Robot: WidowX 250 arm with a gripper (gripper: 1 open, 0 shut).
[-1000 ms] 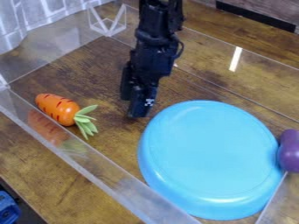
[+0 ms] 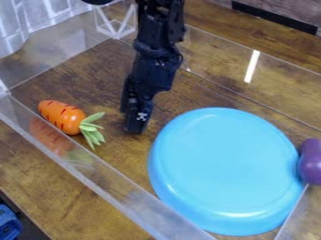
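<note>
The black arm reaches down from the top centre to my gripper [image 2: 135,117], which hangs low over the wooden floor just right of an orange toy carrot [image 2: 63,117] with pale green leaves. Its dark fingers are hard to make out, so I cannot tell if they are open or shut. A large light-blue round object [image 2: 223,172] fills the lower right, below and right of the gripper.
A purple object [image 2: 311,161] sits at the right edge. A clear wall runs diagonally along the lower left, with a blue item [image 2: 7,223] outside it. Bare wood [image 2: 226,84] lies at the upper right.
My gripper has shifted slightly to the left and down toward the carrot's side. The carrot and the blue round object have not moved.
</note>
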